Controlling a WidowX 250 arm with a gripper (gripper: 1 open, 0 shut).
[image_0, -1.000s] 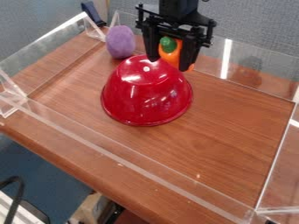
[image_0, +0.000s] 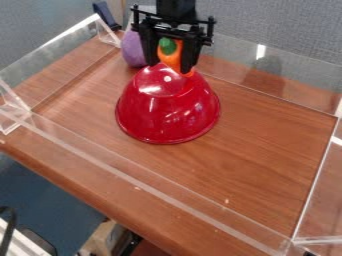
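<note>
My black gripper (image_0: 170, 40) is at the top centre, above a red dome-shaped bowl (image_0: 166, 105) turned upside down on the wooden surface. An orange object with a green top (image_0: 177, 58) sits at the gripper, over the upper part of the red bowl. Whether the fingers are closed on it is hard to tell. A purple round object (image_0: 131, 48) is behind, just left of the gripper and partly hidden by it.
Clear plastic walls border the wooden board (image_0: 254, 170). Free wood shows to the right and front of the bowl. A dark item lies beyond the back left corner.
My gripper and the orange object have moved left, toward the purple object, which is now partly covered. The red bowl looks unmoved.
</note>
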